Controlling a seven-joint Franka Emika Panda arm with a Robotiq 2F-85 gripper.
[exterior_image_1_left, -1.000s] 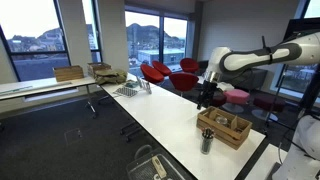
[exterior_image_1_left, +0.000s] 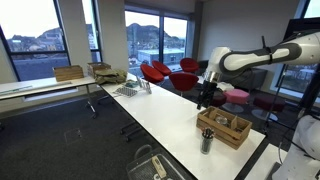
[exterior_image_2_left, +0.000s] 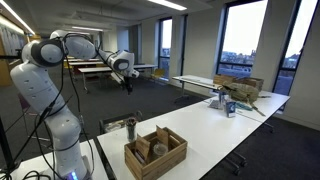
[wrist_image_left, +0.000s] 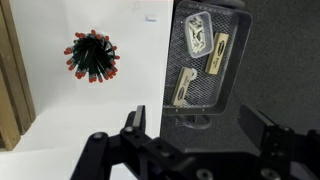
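Observation:
My gripper stands open in the wrist view, its black fingers wide apart and nothing between them. The gripper (exterior_image_1_left: 205, 97) hangs above the table's edge, clear of an open wooden box (exterior_image_1_left: 225, 127). A dark cup of red-tipped sticks or pens (wrist_image_left: 91, 57) stands on the white table, left of the gripper in the wrist view. To its right is a dark mesh tray (wrist_image_left: 200, 103) holding two wooden blocks, one of them the upper block (wrist_image_left: 216, 54), and a clear tub (wrist_image_left: 198, 34) of small pale pieces.
The long white table (exterior_image_2_left: 215, 130) is mostly bare along its middle. Wooden boxes and a bag (exterior_image_2_left: 237, 91) sit at its far end. Beyond the table's edge lies dark floor (exterior_image_1_left: 60, 135). Several red chairs (exterior_image_1_left: 152, 73) stand behind.

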